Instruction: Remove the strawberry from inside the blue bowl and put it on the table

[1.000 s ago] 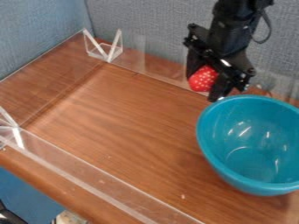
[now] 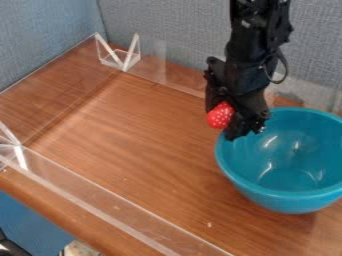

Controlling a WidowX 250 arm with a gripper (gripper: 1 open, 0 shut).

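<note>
The red strawberry point(image 2: 221, 116) is held in my black gripper point(image 2: 227, 117), which is shut on it. Part of the fruit is covered by the dark fingers. Both are at the left rim of the blue bowl point(image 2: 291, 188), in the right part of the camera view. Whether the gripper touches the rim I cannot tell. What shows of the bowl's inside looks empty.
Brown wooden table point(image 2: 127, 140) lies bare to the left of the bowl. A clear barrier point(image 2: 100, 205) runs along its front edge, and a white-edged clear bracket point(image 2: 118, 53) stands at the back left. Grey panels close off the back.
The gripper, with the strawberry in it, has come down and leftward from the back, nearer the camera. The bowl has shifted slightly left.
</note>
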